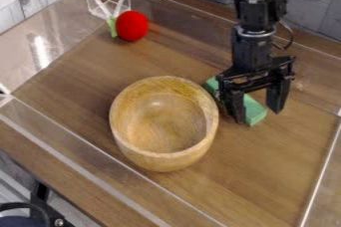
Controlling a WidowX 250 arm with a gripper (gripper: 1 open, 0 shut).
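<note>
The black robot gripper [253, 100] hangs at the right of the wooden table, its fingers over a green block [250, 113] that lies beside a large tan wooden bowl [164, 141]. The fingers look spread around or just above the block; whether they touch it or grip it is unclear.
A red ball [132, 26] and a small white wire-like object [107, 7] are at the back left. The left and front right of the table [266, 181] are clear. A grey wall runs along the back.
</note>
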